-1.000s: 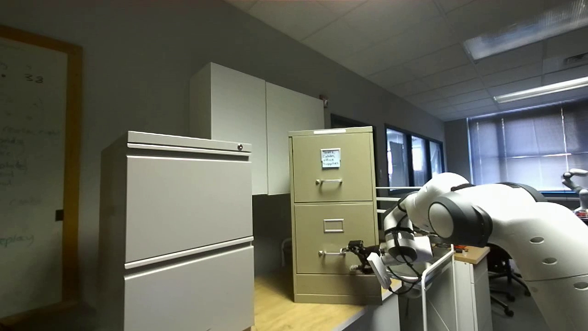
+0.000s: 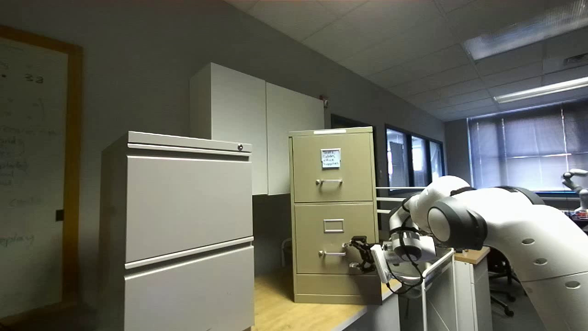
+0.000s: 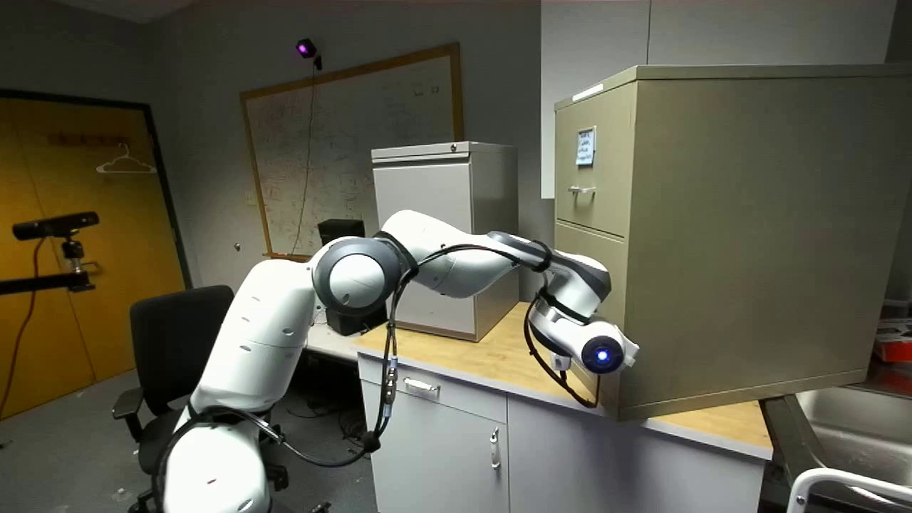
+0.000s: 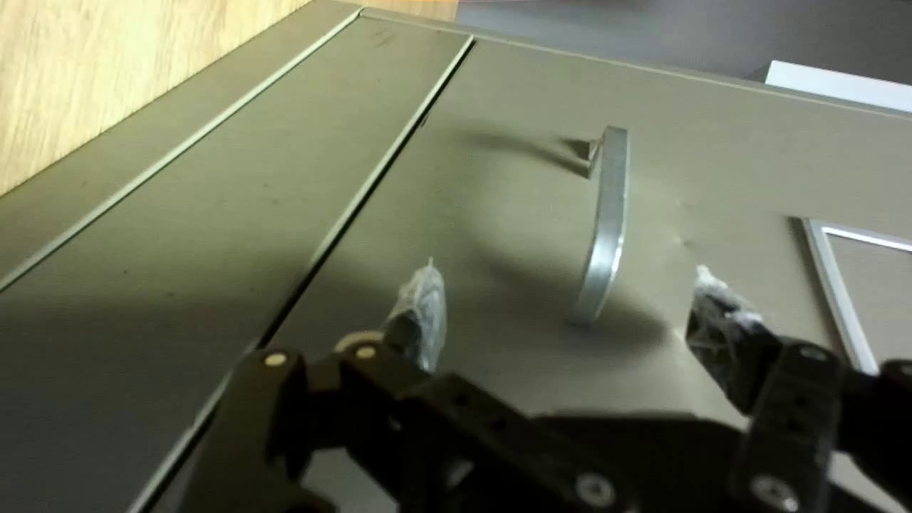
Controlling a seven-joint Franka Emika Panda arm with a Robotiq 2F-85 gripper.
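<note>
A tan two-drawer file cabinet (image 2: 333,218) stands on the wooden counter, both drawers closed. Its lower drawer has a silver bar handle (image 4: 608,226), which shows whole in the wrist view. My gripper is open in front of that drawer, one fingertip to each side of the handle in the picture. Nothing lies between the pads. In exterior view 1 my gripper (image 2: 353,256) appears at the right end of the lower handle (image 2: 332,253). Exterior view 2 hides the fingers behind the wrist. The upper drawer carries a handwritten label (image 2: 330,158) above its own handle (image 2: 329,181).
A grey cabinet (image 2: 187,209) stands to the left in exterior view 1, with bare counter (image 2: 278,295) between the two cabinets. A white rail (image 2: 424,298) rises near my wrist. In exterior view 2 a sink (image 3: 855,419) lies beyond the tan cabinet.
In exterior view 1 the wrist has shifted slightly right and its tilt has changed. The fingers stay beside the lower handle, and both drawers look as closed as before.
</note>
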